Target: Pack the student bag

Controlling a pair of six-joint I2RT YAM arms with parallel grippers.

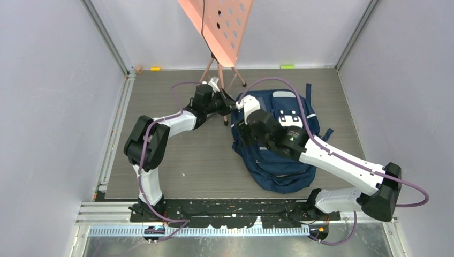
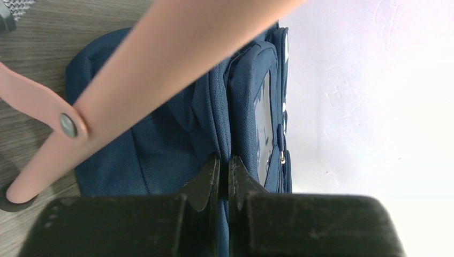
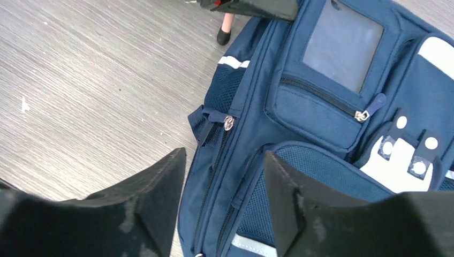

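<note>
The navy backpack [image 1: 284, 174] lies on the right half of the grey table, front side up. In the left wrist view, my left gripper is shut on a fold of the bag's fabric [image 2: 220, 107] along its upper left side. From above, my right gripper [image 1: 242, 128] is over the bag's left edge, its tips partly hidden by the arm. The right wrist view has my right gripper open, its fingers apart above the side zipper [image 3: 217, 166], with no fabric seen pinched. A metal zipper pull [image 3: 228, 123] lies just beyond the fingertips.
A pink tripod stand [image 1: 222, 88] rises behind the bag's upper left, and its leg [image 2: 123, 85] crosses close in front of my left gripper. A perforated pink panel [image 1: 225, 27] hangs overhead. The table's left part [image 1: 187, 166] is free.
</note>
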